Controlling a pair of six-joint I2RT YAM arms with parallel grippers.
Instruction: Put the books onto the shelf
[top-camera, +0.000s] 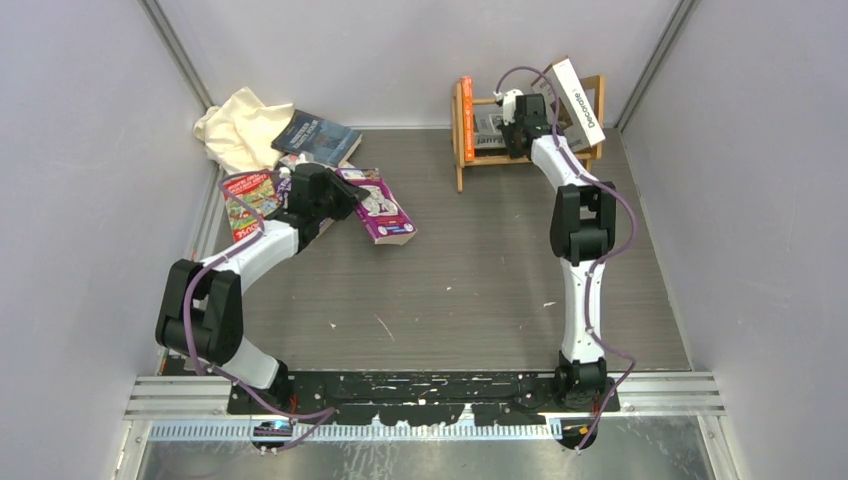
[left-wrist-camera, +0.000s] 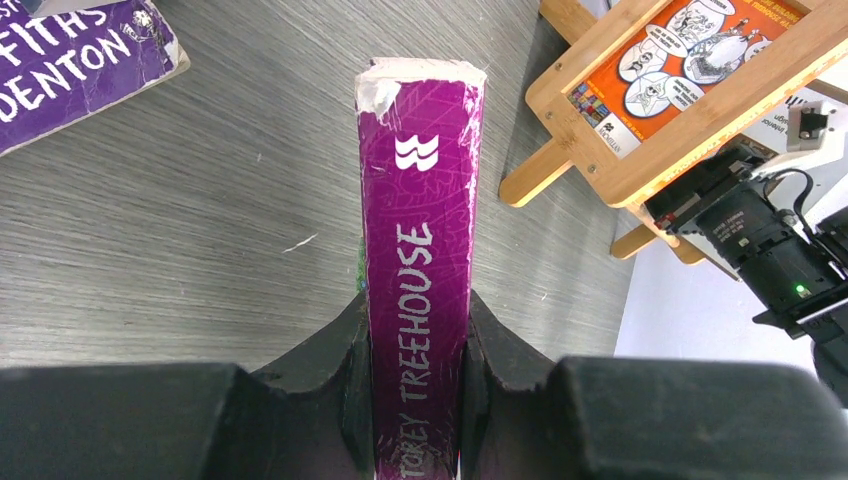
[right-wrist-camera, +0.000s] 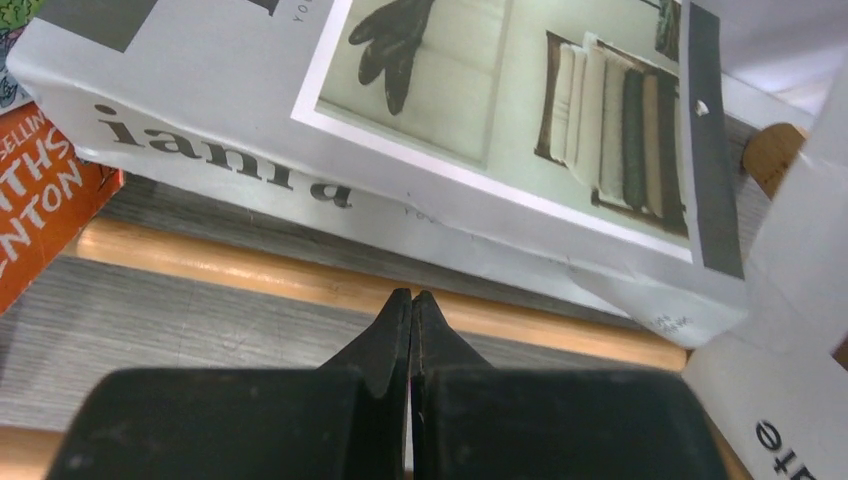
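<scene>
In the left wrist view a purple Treehouse book (left-wrist-camera: 418, 200) stands spine toward the camera, with my left gripper shut on it. From the top view the same book (top-camera: 385, 212) hangs to the right of the left gripper, over the floor. My right gripper is shut with nothing between its fingers, below the edge of a grey-white book (right-wrist-camera: 440, 200). That book lies tilted inside the wooden rack (top-camera: 490, 160). An orange book (top-camera: 467, 118) stands at the rack's left end; a white "Decorate" file (top-camera: 580, 110) leans at its right.
At the back left lie a cream cloth (top-camera: 243, 130), a dark blue book (top-camera: 317, 137) and a red-green book (top-camera: 245, 205). Another purple book (left-wrist-camera: 80, 70) lies on the floor. The middle of the floor is clear.
</scene>
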